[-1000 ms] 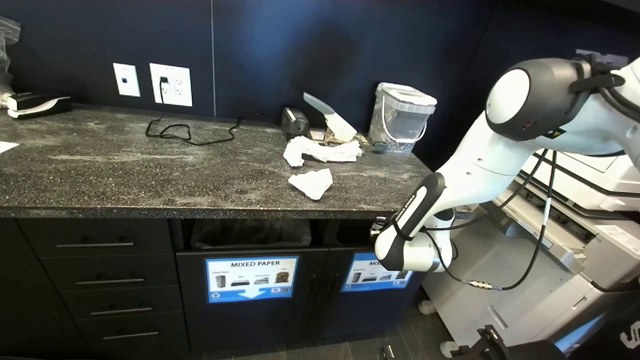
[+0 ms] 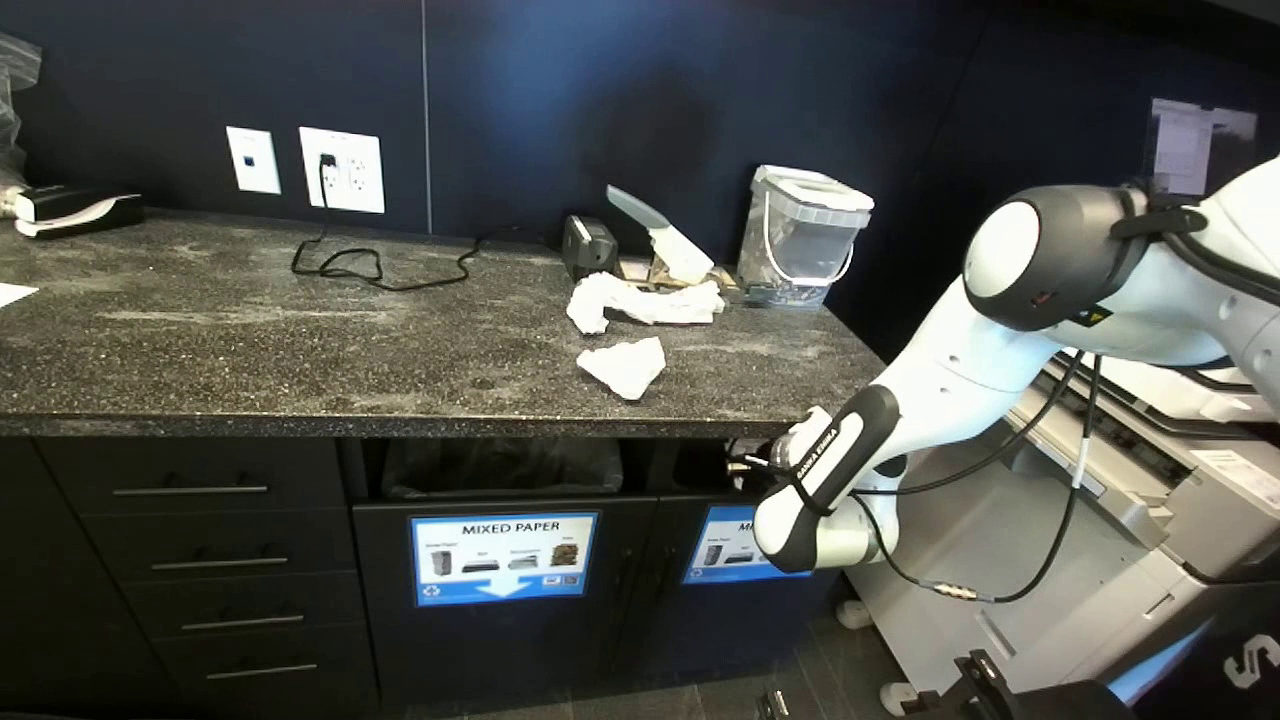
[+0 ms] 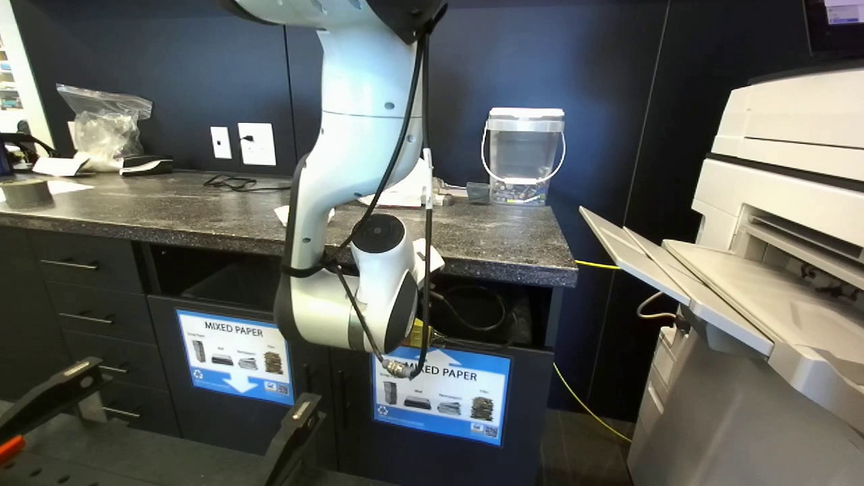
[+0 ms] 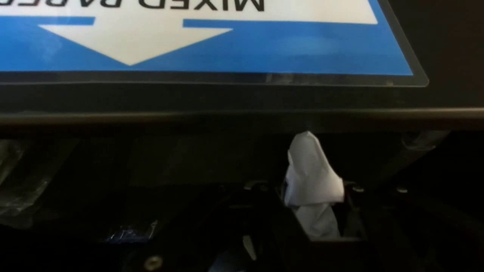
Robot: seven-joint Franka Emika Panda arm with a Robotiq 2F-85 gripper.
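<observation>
In the wrist view, my gripper is shut on a crumpled piece of white paper (image 4: pixel 313 174), its tip poking out past the dark fingers. It is at the dark opening above the right-hand "MIXED PAPER" sign (image 4: pixel 290 47). From outside, the arm's wrist (image 2: pixel 828 528) is in front of the countertop's front edge, which with the arm hides most of the gripper. Two more white crumpled pieces lie on the counter: a small one (image 2: pixel 626 366) near the edge and a longer one (image 2: pixel 648 302) behind it.
Behind the wrist runs the countertop edge (image 3: pixel 502 263), at about the same height. A lidded clear bucket (image 2: pixel 801 234) stands at the counter's back right, beside a white-and-grey tool (image 2: pixel 674 252). To the right is a printer (image 3: pixel 777 267). The counter's left middle is mostly clear.
The arm has lowered, its elbow and wrist both sitting further down than a second ago. Both white pieces on the counter have stayed put.
</observation>
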